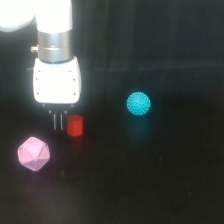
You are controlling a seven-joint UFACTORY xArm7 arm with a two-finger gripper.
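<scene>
A pink faceted ball [34, 153] lies on the dark table at the lower left. A small red block [75, 125] sits up and to the right of it. My gripper [58, 121] hangs from the white arm just left of the red block, its two thin fingers pointing down. A narrow dark gap shows between the fingers, with no object seen in it. Whether the gripper is open or shut is hard to tell at this size. To the right, well apart from the gripper, is a textured turquoise ball [138, 103].
The black table [150, 180] is otherwise bare across the front and right. A dark backdrop [150, 40] stands behind. The pink ball and red block are both close to the fingers.
</scene>
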